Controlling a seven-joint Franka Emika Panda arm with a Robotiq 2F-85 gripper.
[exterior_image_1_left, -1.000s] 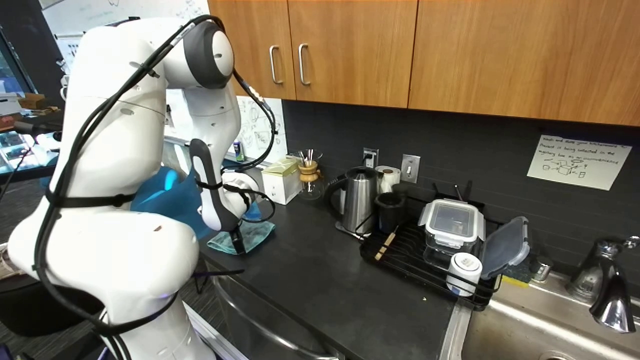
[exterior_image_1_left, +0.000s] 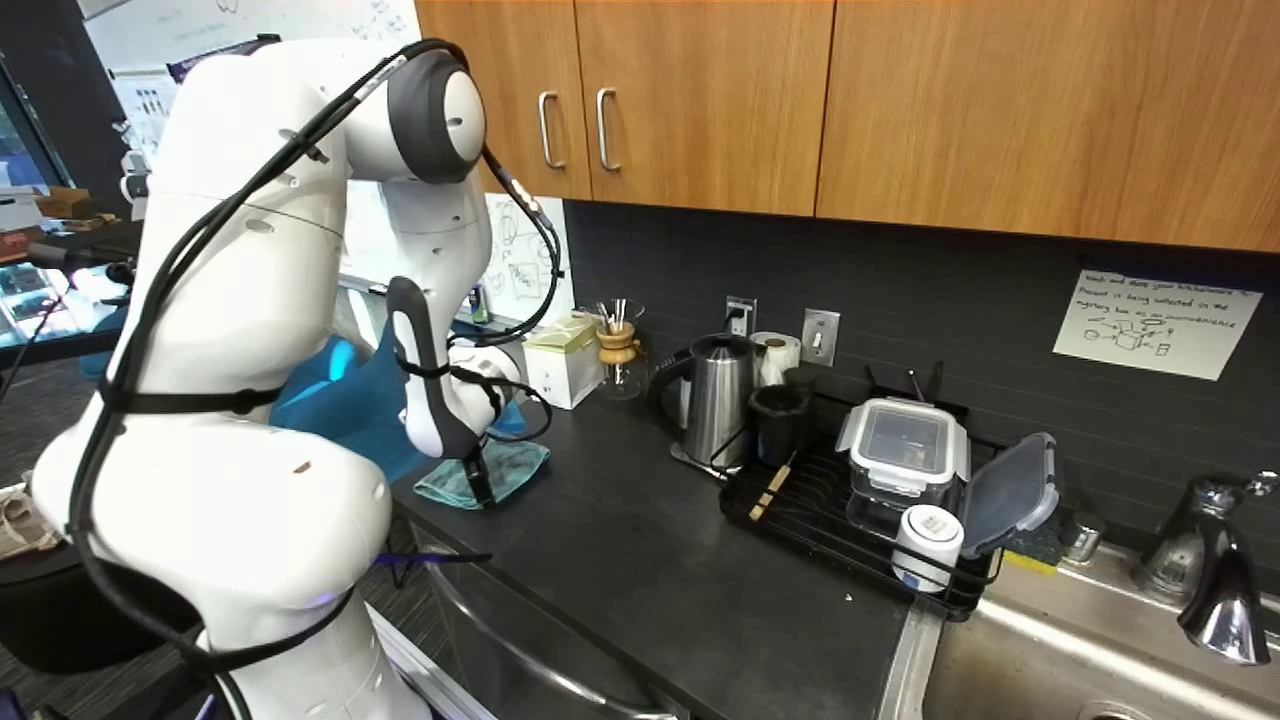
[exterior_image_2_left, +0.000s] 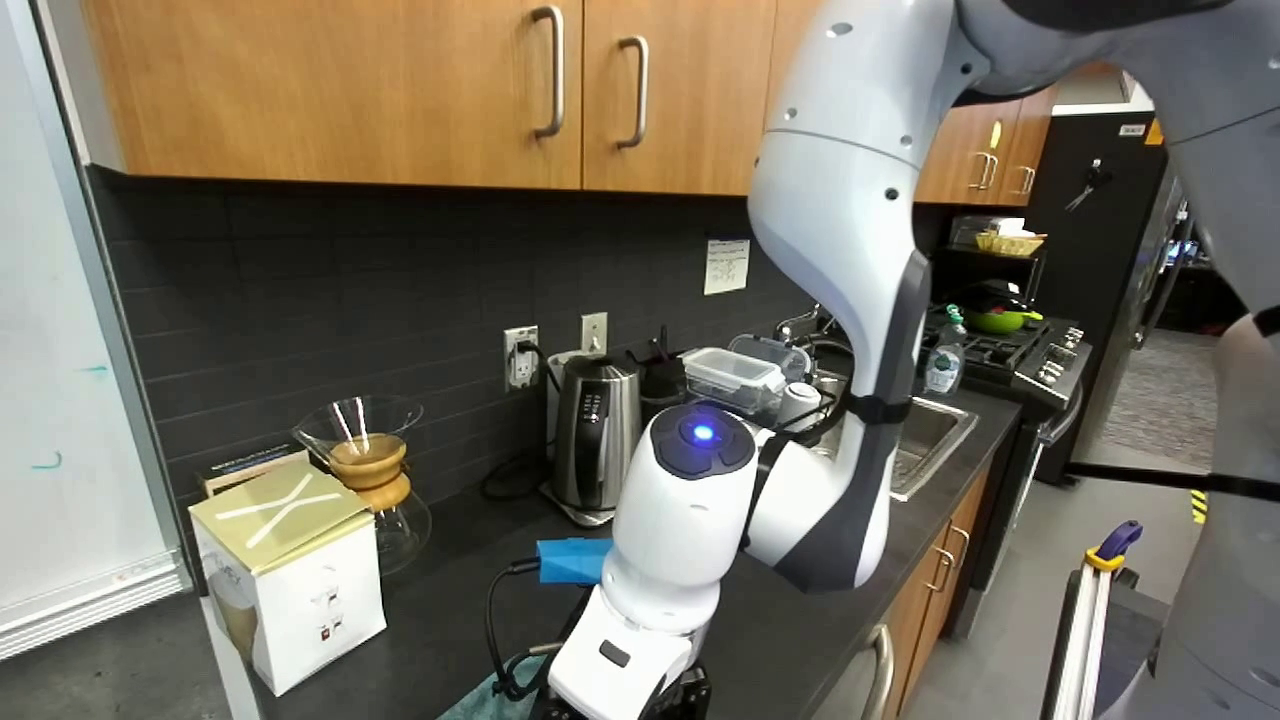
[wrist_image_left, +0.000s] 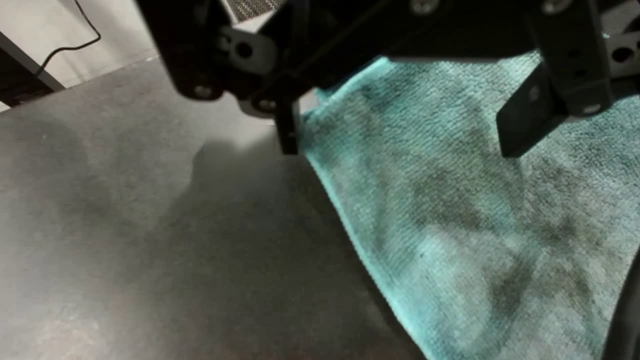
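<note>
A teal cloth (exterior_image_1_left: 518, 467) lies on the dark counter near its front left corner, and only a bit of it shows at the bottom of exterior view 2. In the wrist view the cloth (wrist_image_left: 432, 198) fills the right side, greyish in patches, with one edge running diagonally. My gripper is open low over it, its fingers spread wide. One fingertip (wrist_image_left: 289, 141) is at the cloth's edge, the other (wrist_image_left: 522, 129) above its middle. Nothing is held between them. Whether either finger touches the cloth I cannot tell.
Behind the cloth stand a white box (exterior_image_1_left: 564, 362) and a glass coffee maker (exterior_image_1_left: 618, 348). A steel kettle (exterior_image_1_left: 717, 396) and a black dish rack (exterior_image_1_left: 828, 510) with containers are farther right, before the sink (exterior_image_1_left: 1032, 654). The middle of the counter (exterior_image_1_left: 636, 564) is bare.
The upper arm and elbow have shifted slightly to the right, while my gripper stays nearly in place over the cloth. The cloth lies as before.
</note>
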